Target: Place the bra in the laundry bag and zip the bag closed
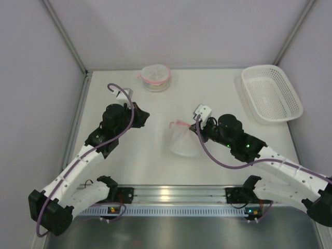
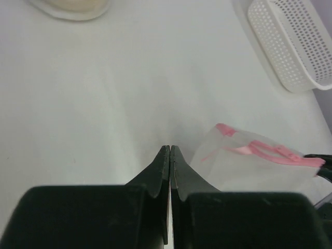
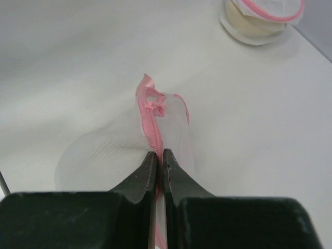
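Note:
A sheer white laundry bag (image 1: 184, 141) with pink trim hangs from my right gripper (image 1: 192, 128). In the right wrist view the pink zip edge (image 3: 149, 122) runs down between the fingertips, which are shut on it. My left gripper (image 1: 147, 116) is apart from the bag, to its left. Its fingertips meet in the left wrist view, with nothing showing between them. The bag (image 2: 259, 163) lies beyond them at the lower right there. No bra can be made out in the bag.
A round, pink-trimmed mesh pouch (image 1: 155, 77) stands at the back, with something beige under its top in the right wrist view. A white perforated basket (image 1: 248, 93) is at the back right. Bare table lies between them and at the left.

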